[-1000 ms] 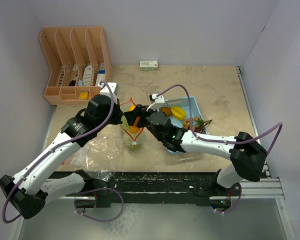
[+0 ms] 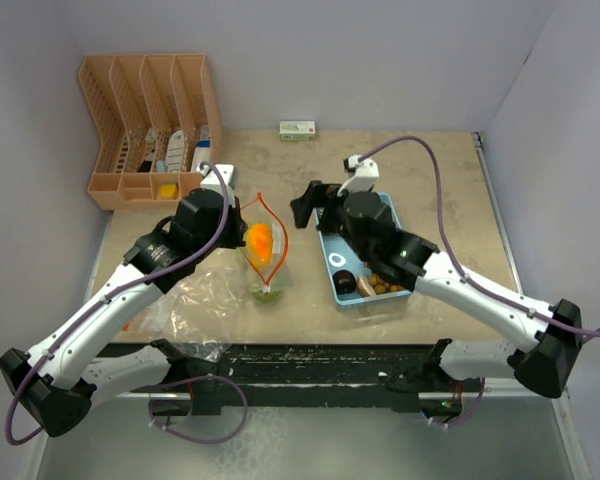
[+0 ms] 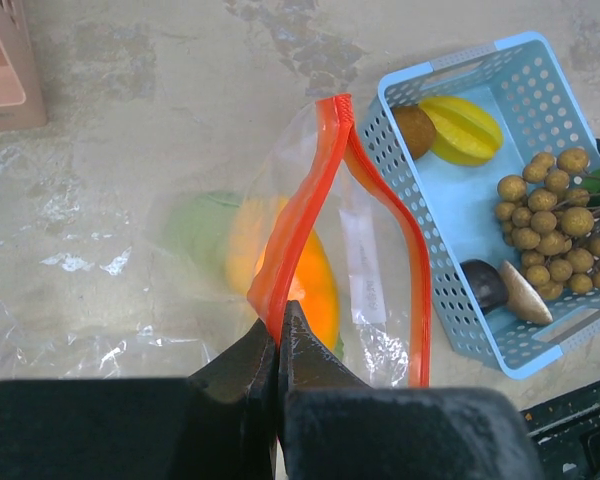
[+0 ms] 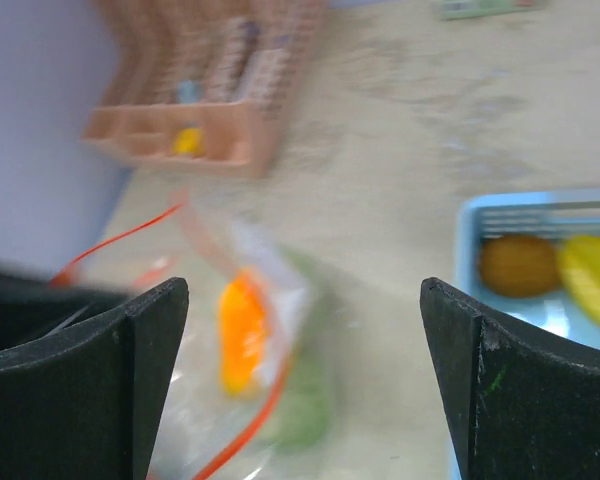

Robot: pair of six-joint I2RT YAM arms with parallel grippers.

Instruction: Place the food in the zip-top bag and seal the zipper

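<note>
The clear zip top bag (image 2: 276,262) stands with its orange-rimmed mouth spread open, facing right. Inside it are an orange food piece (image 3: 317,290) and a pale green one (image 3: 198,227). My left gripper (image 2: 242,224) is shut on the bag's orange rim (image 3: 305,215), the strip running down between its fingertips. To the right of the bag, over the left side of the blue basket (image 2: 330,283), my right gripper (image 2: 302,206) hangs open and empty. The basket holds a brown fruit (image 3: 414,131), a yellow star fruit (image 3: 463,130), a bunch of longans (image 3: 552,222) and a dark, halved-looking piece (image 3: 483,286).
A pink compartment rack (image 2: 150,100) stands at the back left, a small box (image 2: 297,130) at the back middle. More clear plastic (image 2: 195,305) lies flat at the front left. The right of the table is bare.
My right gripper was at the bag's mouth, over the orange piece; it has drawn away to the right and now hangs open by the basket. The left arm has stayed put.
</note>
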